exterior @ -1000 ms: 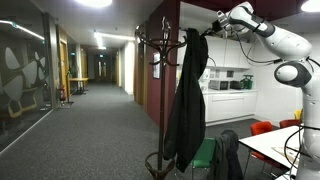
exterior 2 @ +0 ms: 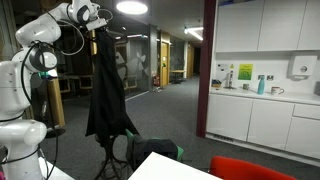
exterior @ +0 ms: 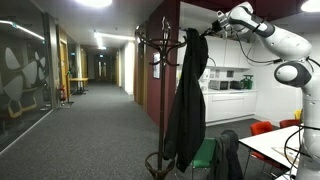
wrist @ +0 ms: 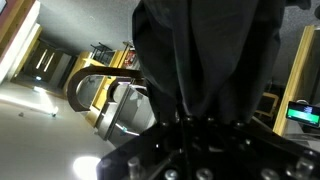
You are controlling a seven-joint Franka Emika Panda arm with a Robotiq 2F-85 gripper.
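A long black garment point(exterior: 186, 105) hangs beside the dark coat rack point(exterior: 162, 100), its upper end level with the rack's hooks. High up at its top is my gripper point(exterior: 208, 32), with the arm reaching over from the right. In exterior view 2 the garment point(exterior 2: 104, 85) drops straight down below the raised gripper point(exterior 2: 99, 27). In the wrist view its dark folds point(wrist: 205, 50) draw together toward my gripper, which is shut on the cloth. The fingertips are lost in the dark there. Whether the garment also rests on a hook, I cannot tell.
A green chair point(exterior: 204, 153) and another dark garment point(exterior: 228, 155) are below to the right. The white table point(exterior: 275, 145) and red chairs point(exterior: 262, 128) stand farther right. On the left, the corridor floor point(exterior: 85, 130) is clear.
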